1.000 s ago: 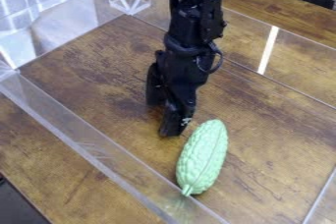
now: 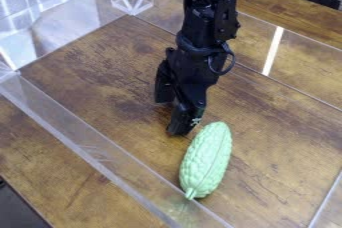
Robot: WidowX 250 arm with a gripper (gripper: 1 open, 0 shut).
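Note:
My black gripper (image 2: 179, 103) hangs low over the middle of the wooden floor of the work area, its fingers open. A pale green, bumpy vegetable (image 2: 206, 159) lies just in front of it toward the lower right, apart from the fingertips. The space between the fingers is dark and hard to make out.
A clear plastic wall (image 2: 100, 147) runs along the lower left. A white, creased translucent material (image 2: 38, 7) stands at the upper left. The wooden floor (image 2: 274, 117) is bare to the right and at the left.

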